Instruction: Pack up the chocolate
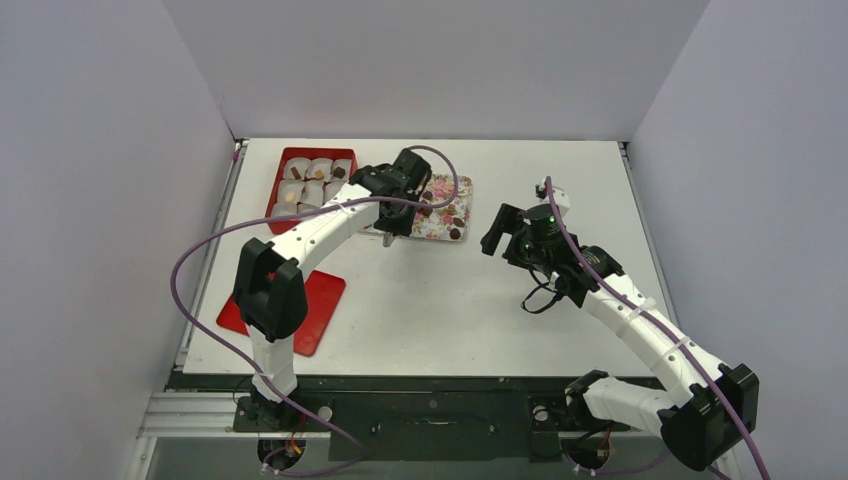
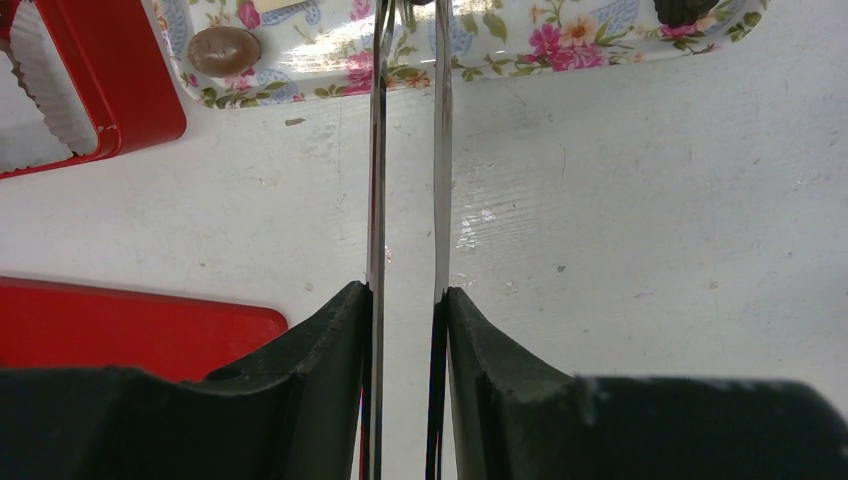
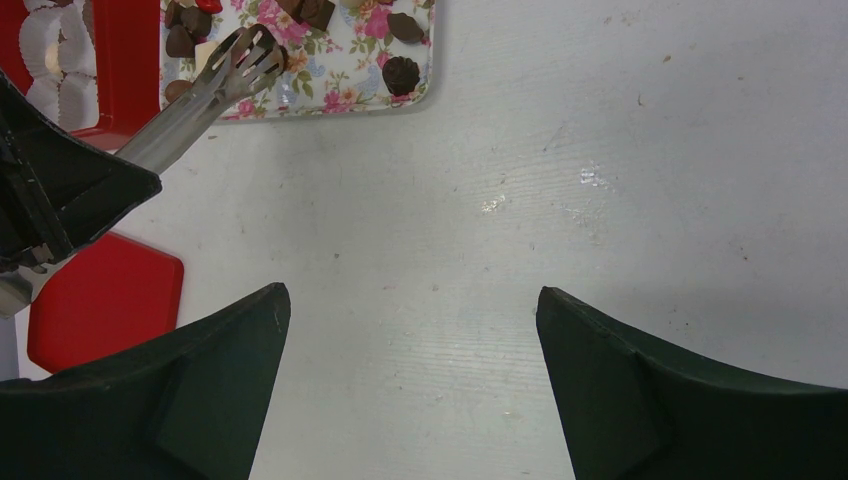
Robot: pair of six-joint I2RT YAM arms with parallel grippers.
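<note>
My left gripper is shut on a pair of metal tongs (image 3: 180, 120). Their slotted tips lie over the floral tray (image 3: 345, 75), close to a brown piece; whether anything is pinched between them I cannot tell. Chocolates are scattered on the tray, among them a dark round one (image 3: 401, 75) at its near right corner and a smooth brown one (image 2: 223, 51) near its left end. The red box (image 1: 282, 155), left of the tray, holds white paper cups, some with chocolates inside. My right gripper stands open and empty over bare table, right of the tray.
A red lid (image 1: 320, 315) lies on the table in front of the box, partly under the left arm. The left arm covers part of the box and tray in the top view. The table's middle and right are clear.
</note>
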